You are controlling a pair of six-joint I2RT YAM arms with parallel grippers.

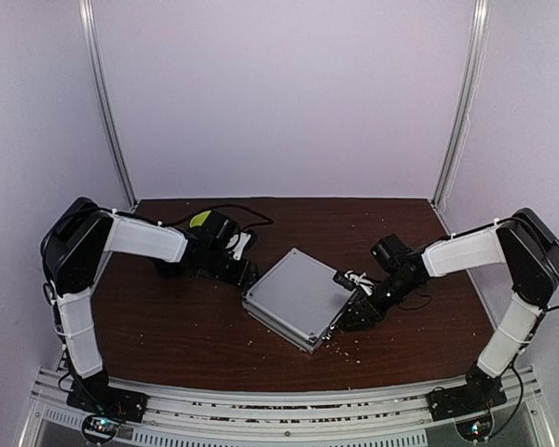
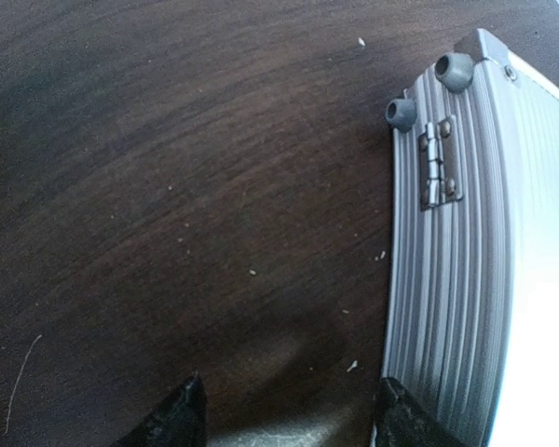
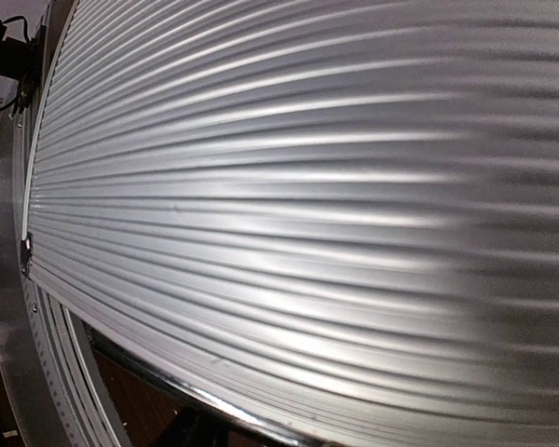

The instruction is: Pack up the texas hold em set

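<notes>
A silver aluminium case (image 1: 303, 293) lies turned at an angle on the dark table, lid down as far as I can see. Its ribbed side and a hinge (image 2: 438, 163) show in the left wrist view. Beside that hinge side is my left gripper (image 1: 250, 277), its fingers apart and the right finger (image 2: 405, 419) close against the case wall. My right gripper (image 1: 340, 324) is open at the opposite, right-hand edge. The case's ridged surface (image 3: 261, 205) fills most of the right wrist view and hides nearly all of those fingers. Whatever the case contains is out of sight.
A yellow-green round object (image 1: 200, 219) stands behind the left arm, partly covered. Small pale crumbs are scattered on the table (image 1: 214, 358). The table is bare in front of the case and behind it.
</notes>
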